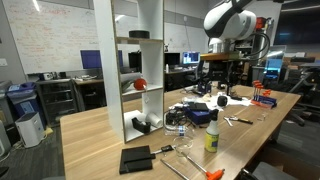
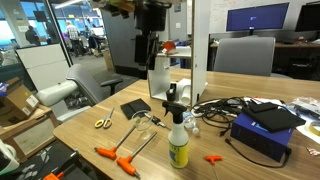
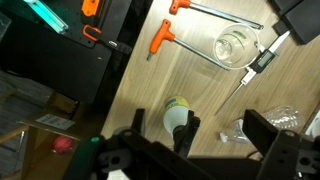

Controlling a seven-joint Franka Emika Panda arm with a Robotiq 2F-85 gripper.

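Note:
My gripper hangs open above the table, its two black fingers wide apart with nothing held between them. In the wrist view the white spray bottle, with a black trigger head, appears below and between the fingers. It stands upright on the table in exterior view 2, its yellow label on the spray bottle facing the camera. There the gripper is high above the tabletop, apart from every object. Two orange-handled tools lie left of the bottle, near a clear cup.
A white shelf unit rises from the table. Scissors and a black square box lie on the left side in exterior view 2. A blue box and tangled cables crowd the right. Bare wood shows at the front left.

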